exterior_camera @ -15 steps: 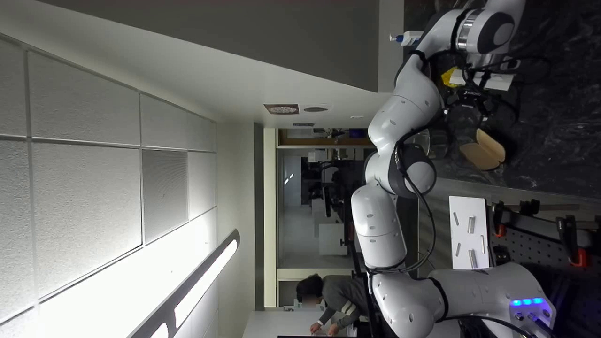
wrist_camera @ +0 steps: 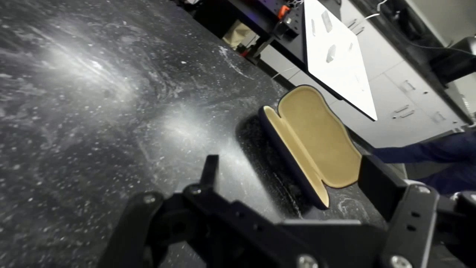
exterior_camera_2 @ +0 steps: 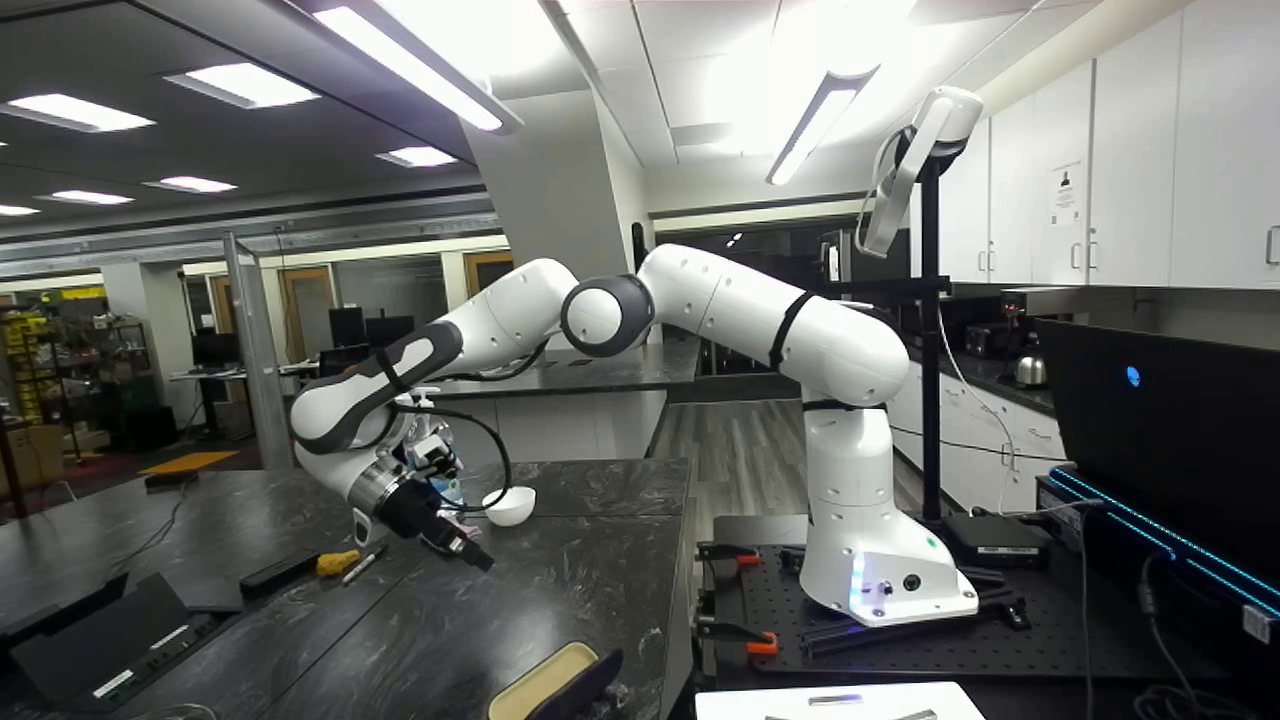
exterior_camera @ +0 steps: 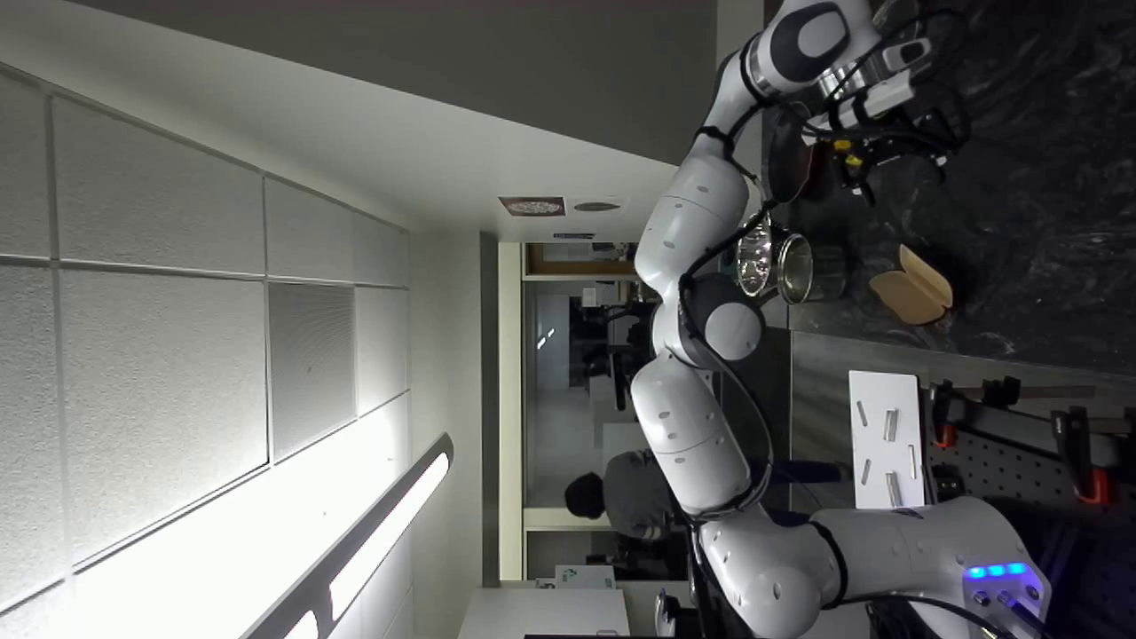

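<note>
My gripper is open in the wrist view, its two dark fingers wide apart with nothing held between them. Beyond the fingers on the dark table lies an open glasses case (wrist_camera: 319, 138) with a tan lining and dark shell. In exterior view 1 the gripper (exterior_camera: 905, 179) hangs over the table, some distance from the case (exterior_camera: 918, 287). Exterior view 2 has the gripper (exterior_camera_2: 462, 546) tilted downward, with the case (exterior_camera_2: 546, 682) nearer the camera, cut off by the lower edge.
Clear containers (exterior_camera: 796, 268) stand beside the arm in exterior view 1. Exterior view 2 has a white bowl (exterior_camera_2: 512, 505) behind the gripper and a yellow item (exterior_camera_2: 337, 562) to its left. A white board (wrist_camera: 337, 56) lies past the table edge. Much of the tabletop is bare.
The arm has swung back, taking the gripper upward in exterior view 1 and farther from the case. Containers behind the arm are now more visible. The case has stayed put; a person in the background has shifted.
</note>
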